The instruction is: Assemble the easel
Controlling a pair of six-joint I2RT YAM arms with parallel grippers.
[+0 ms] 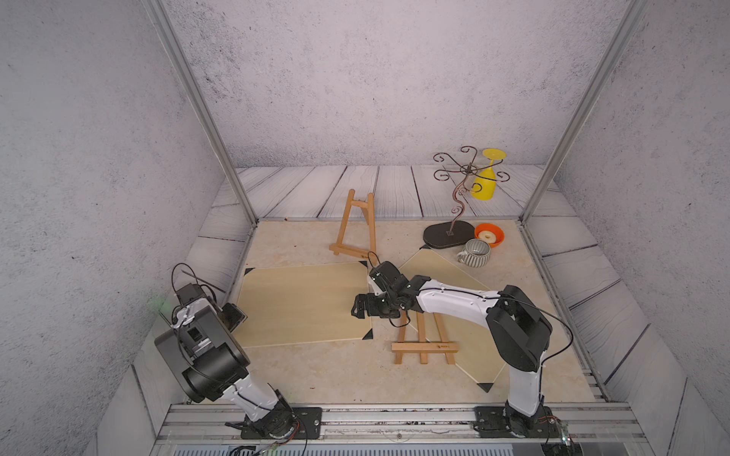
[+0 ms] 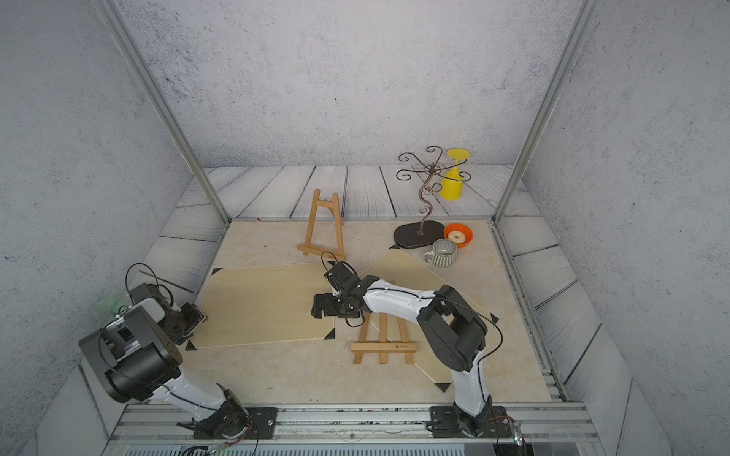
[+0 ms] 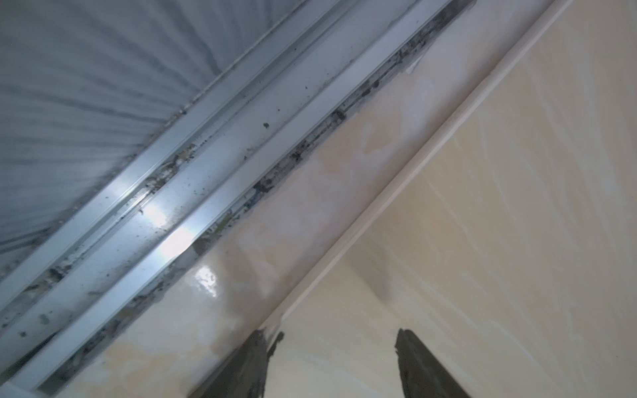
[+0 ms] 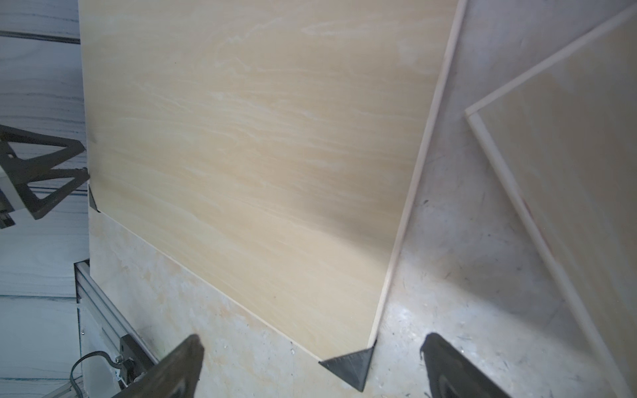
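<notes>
A wooden board with black corners lies flat at the left of the table. My left gripper is part open at its outer edge, one finger beside the rim, nothing visibly held. My right gripper stands open above that board's right end, near a black corner. One easel stands upright at the back; another easel is at the front right, over a second board, partly hidden by my right arm.
A curly metal stand, upside-down yellow goblet, orange bowl and striped mug occupy the back right. A metal rail runs along the left edge. The table's back left corner is clear.
</notes>
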